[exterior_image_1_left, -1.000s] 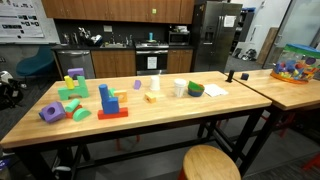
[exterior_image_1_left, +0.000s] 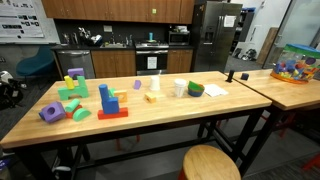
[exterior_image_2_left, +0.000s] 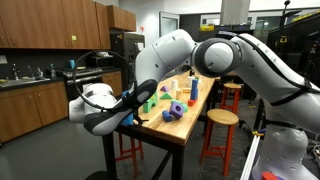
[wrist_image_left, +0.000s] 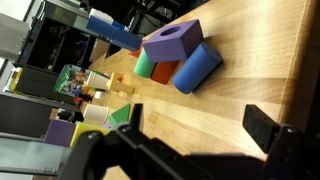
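At the bottom of the wrist view my gripper stands open, its two dark fingers wide apart with only bare wood showing between them. Beyond the fingers, clear of them, lie a purple block with a hole (wrist_image_left: 172, 42) and a blue rounded piece (wrist_image_left: 198, 68). On the near left of the table, exterior view 1 has the purple block (exterior_image_1_left: 52, 115), green pieces (exterior_image_1_left: 81, 114), an upright blue piece (exterior_image_1_left: 104, 95) and a flat red piece (exterior_image_1_left: 113, 114). The white arm (exterior_image_2_left: 135, 85) curves toward the table's end in exterior view 2.
The wooden table (exterior_image_1_left: 190, 110) has free room along its front and right. Further along stand white cups (exterior_image_1_left: 180, 87), a green bowl (exterior_image_1_left: 195, 89) and a yellow block (exterior_image_1_left: 152, 97). Stools, including one (exterior_image_1_left: 210, 163), stand close by.
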